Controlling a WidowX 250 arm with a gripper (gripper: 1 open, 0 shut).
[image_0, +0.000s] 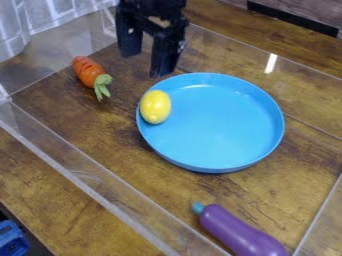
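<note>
My dark gripper (147, 50) hangs at the top centre, behind a blue plate (221, 135) and to the right of an orange carrot (90, 73) with green leaves. Its two fingers look apart, with nothing visible between them. A yellow egg-shaped object (155, 106) lies on the plate's left part. A purple eggplant (238, 230) lies at the bottom right, apart from the plate.
The wooden surface (80, 160) is clear at the lower left, between the carrot and the eggplant. Clear walls run along the left and lower edges. A blue object (10, 240) shows at the bottom left corner.
</note>
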